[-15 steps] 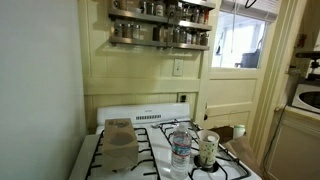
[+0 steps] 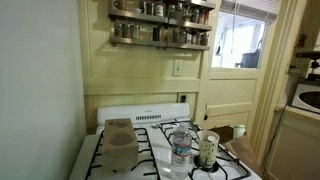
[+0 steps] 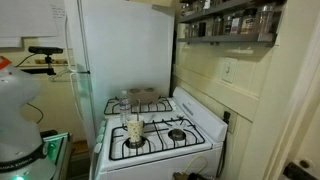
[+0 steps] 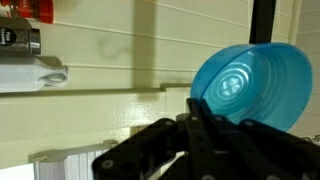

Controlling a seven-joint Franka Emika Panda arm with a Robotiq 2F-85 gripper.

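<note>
A translucent blue bowl or cup (image 4: 255, 85) fills the right side of the wrist view, its round opening partly facing the camera. My gripper is shut on the near rim of this blue piece, with its dark body across the lower part of that view. The bowl is tilted and held in the air, with wall panelling behind it. Neither exterior view clearly shows the gripper or the blue piece.
On the white stove (image 3: 165, 157) are a clear water bottle (image 2: 181, 151), a patterned cup (image 2: 207, 149) and a brown box (image 2: 120, 146). Spice shelves (image 2: 160, 18) hang on the wall above. A white fridge (image 3: 125, 50) stands beside the stove.
A thin dark line by the window at upper right, seen about a second ago, no longer shows there. The things on the stove have stayed put.
</note>
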